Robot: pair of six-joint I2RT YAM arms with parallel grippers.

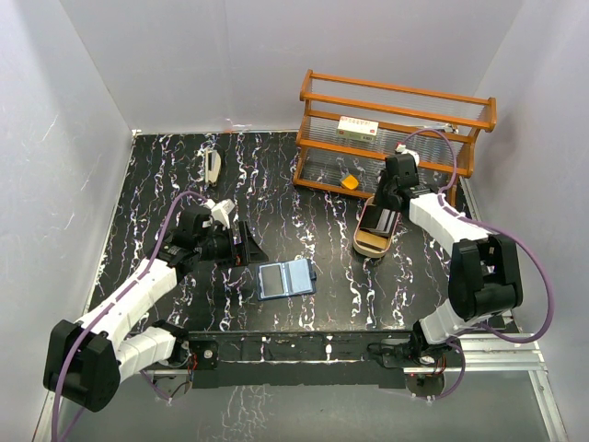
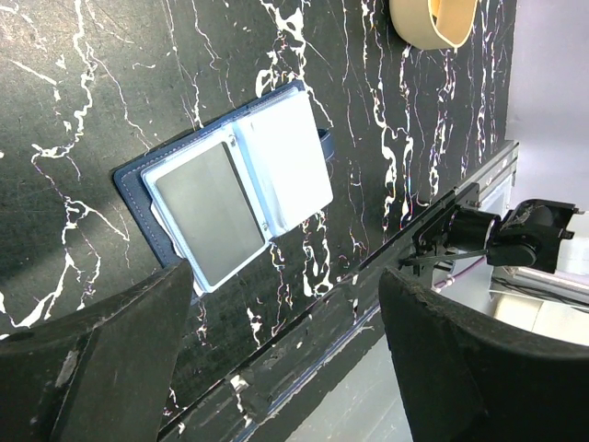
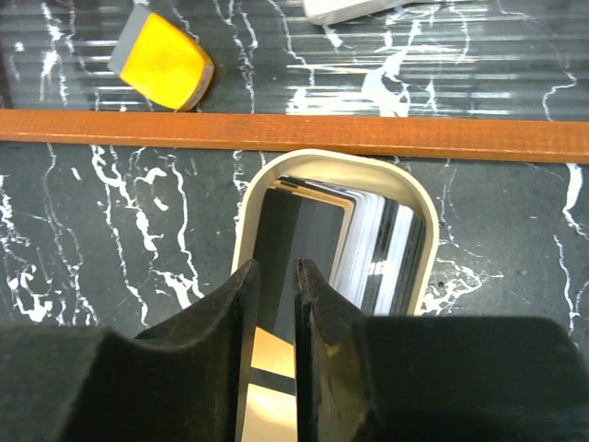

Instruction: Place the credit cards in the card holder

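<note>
A beige oval box [image 1: 366, 242] holding several cards [image 3: 304, 239], dark, silver and orange, lies at the right, below a rack. My right gripper is over it, fingers slightly apart; whether a card is between them is unclear. An open blue card holder [image 2: 285, 157] with clear sleeves lies flat at the table's front middle, seen also in the top view [image 1: 299, 276]. My left gripper [image 1: 245, 244] stands open just above and left of it, nothing between its fingers.
The wooden rack [image 1: 396, 101] with a white box and a yellow item [image 1: 350, 181] stands at the back right. A white object [image 1: 213, 164] lies at the back left. The central table is mostly clear.
</note>
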